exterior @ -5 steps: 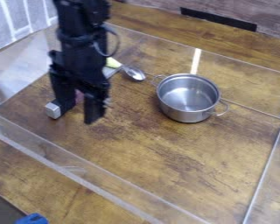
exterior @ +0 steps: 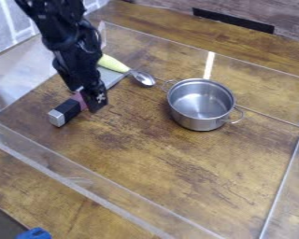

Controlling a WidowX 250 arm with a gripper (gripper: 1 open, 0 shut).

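My black gripper (exterior: 82, 97) is open at the left of the wooden table, its fingertips just above and beside a small dark block with a pale end (exterior: 64, 115). A pinkish item shows partly between the fingers, mostly hidden. A steel pot (exterior: 202, 104) with handles stands to the right, apart from the gripper.
A yellow-green object (exterior: 112, 63) and a spoon (exterior: 142, 77) lie behind the gripper. Clear panels or edges border the table. The front middle of the wood (exterior: 164, 177) is bare. A blue object (exterior: 34, 232) is at the bottom left corner.
The gripper has moved left and back, away from the pot, and now appears smaller, uncovering more of the table's middle. The objects look unmoved.
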